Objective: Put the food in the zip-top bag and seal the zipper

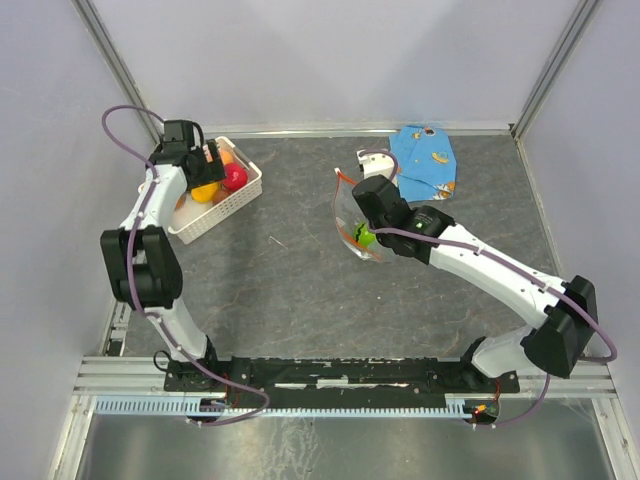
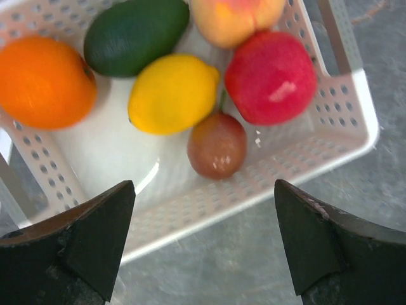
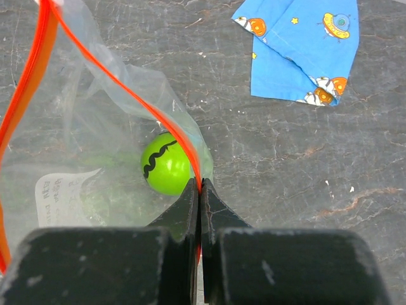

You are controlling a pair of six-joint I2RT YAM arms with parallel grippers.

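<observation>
A white perforated basket [image 1: 230, 210] at the left holds an orange [image 2: 44, 82], an avocado [image 2: 133, 35], a lemon [image 2: 171, 95], a red fruit [image 2: 273, 79], a peach [image 2: 235, 16] and a brown round fruit [image 2: 216, 146]. My left gripper is open above it, nothing between its fingers. My right gripper is shut on the orange-zippered rim of the clear bag [image 3: 82, 146], which stands open with a green ball [image 3: 165, 165] inside.
A folded blue cloth [image 1: 425, 160] lies at the back right. The table between basket and bag is clear apart from a small thin mark or item.
</observation>
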